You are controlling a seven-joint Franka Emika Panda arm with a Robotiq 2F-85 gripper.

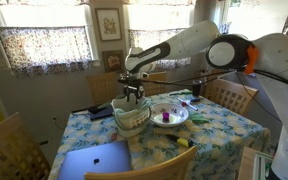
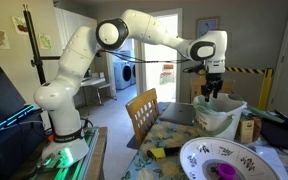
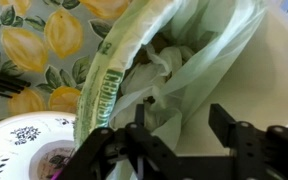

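Note:
A white bin (image 1: 133, 122) with a pale green bag liner (image 3: 106, 75) over its rim stands on the table. Right above the bin's mouth is my gripper (image 1: 132, 90), pointing down. In the wrist view its dark fingers (image 3: 222, 122) stand part open over the bin, and I see nothing gripped between them. The crumpled liner fills much of the space below the fingertips. In the second exterior view the bin (image 2: 216, 122) sits directly beneath the gripper (image 2: 206, 92).
Beside the bin lies a white plate (image 1: 174, 117) with a purple object (image 1: 166, 117) on it. A laptop (image 1: 94, 161) rests at the table's near left. Chairs surround the table, and a yellow-and-black item (image 2: 164, 152) lies near the plate.

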